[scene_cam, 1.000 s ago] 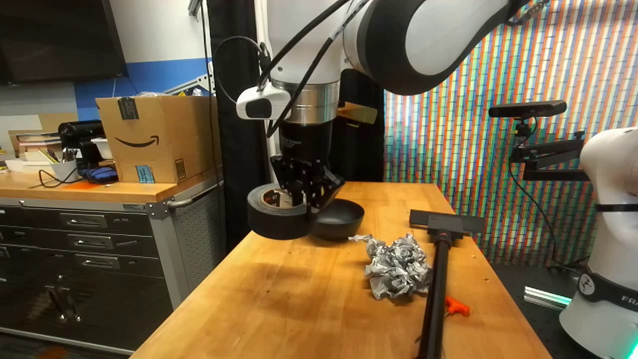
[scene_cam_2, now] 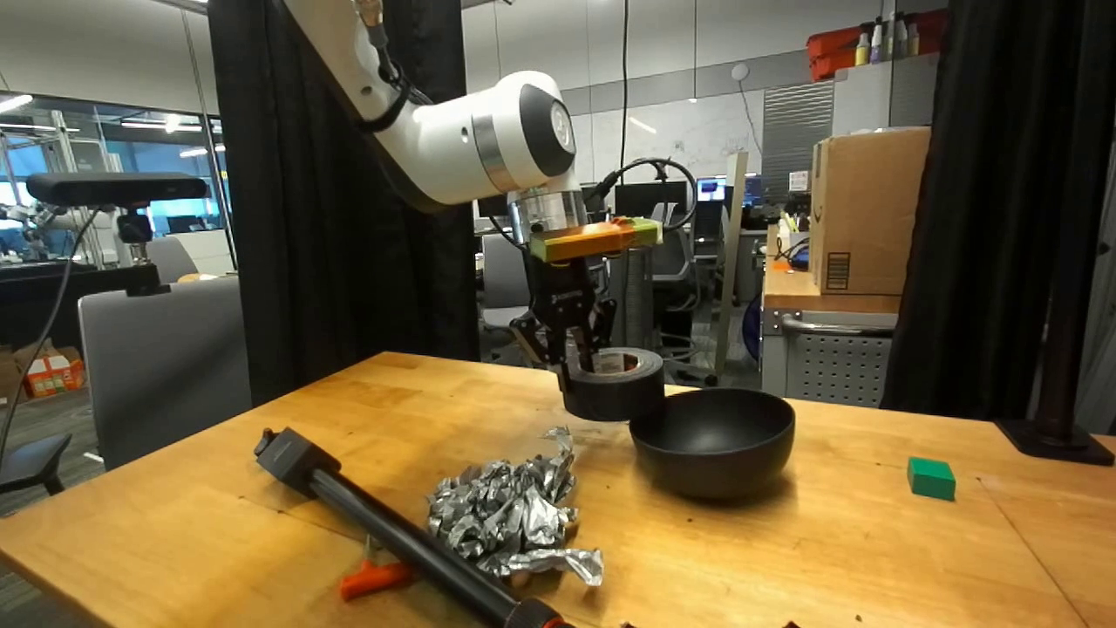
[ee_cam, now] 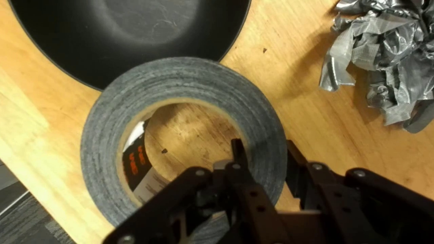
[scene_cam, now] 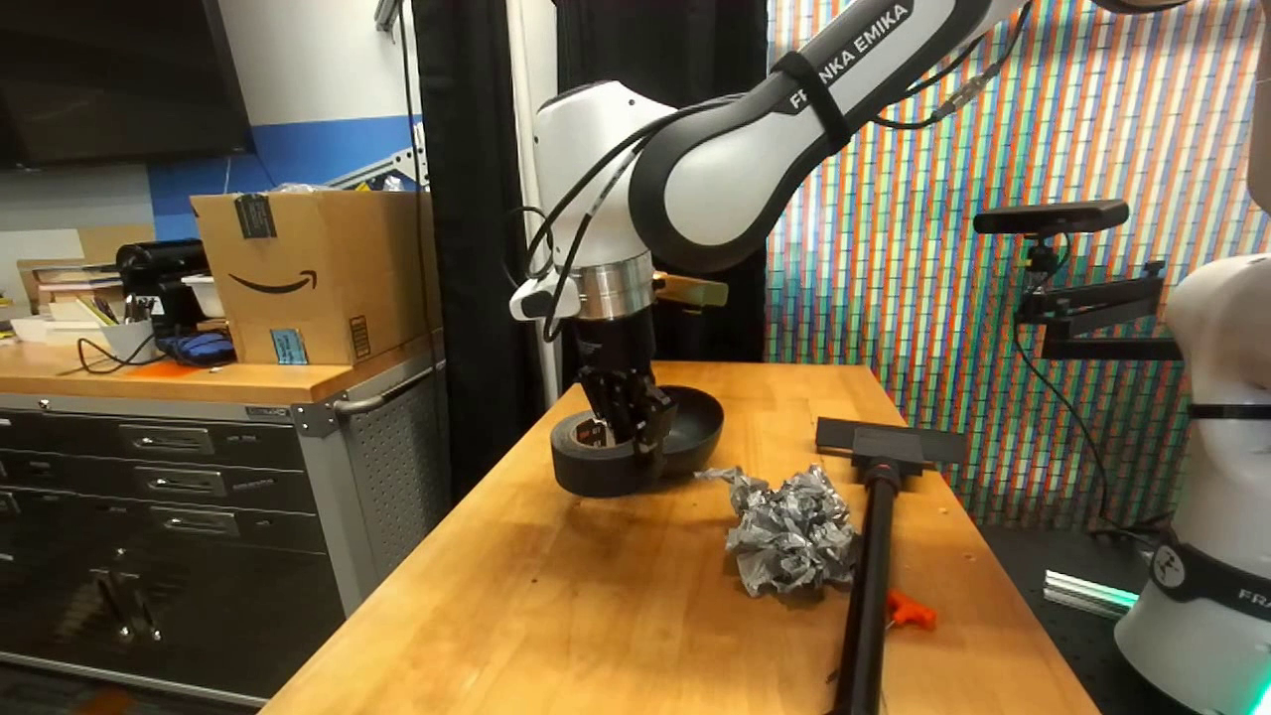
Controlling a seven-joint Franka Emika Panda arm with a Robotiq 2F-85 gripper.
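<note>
A wide roll of dark tape [ee_cam: 106, 134] is held by one side of its ring, with my gripper shut on it. One finger [ee_cam: 239, 152] reaches inside the ring; the other presses its outer wall. Exterior view 2 has the roll [scene_cam_2: 615, 396] roughly level above the table, just left of the black bowl [scene_cam_2: 713, 440]. From the wrist, the roll overlaps the near rim of the bowl [ee_cam: 162, 46], whose visible inside is empty. In exterior view 1 the roll [scene_cam: 602, 471] partly hides the bowl [scene_cam: 697, 435]; whether they touch I cannot tell.
Crumpled silver tape [scene_cam: 792, 530] lies on the table beside a black pole [scene_cam: 876, 560] with a flat base. An orange-handled tool [scene_cam_2: 373, 577] rests by the pole. A green block [scene_cam_2: 929, 477] sits beyond the bowl, with bare tabletop between.
</note>
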